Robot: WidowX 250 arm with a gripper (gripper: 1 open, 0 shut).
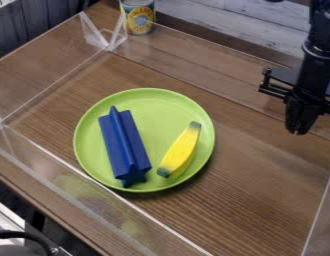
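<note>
A green plate (153, 108) rests on the wooden table, left of centre. On it lie a blue star-shaped block (122, 144) along its left side and a yellow banana (180, 150) to the right of that. My black gripper (300, 120) hangs at the right edge, above the table and away from the plate. Whether it is open or shut is hard to tell at this angle; I see nothing clearly held in it.
A can (136, 15) stands at the back left near clear plastic fittings. A wooden wall runs along the back. The table right of the plate and behind it is clear.
</note>
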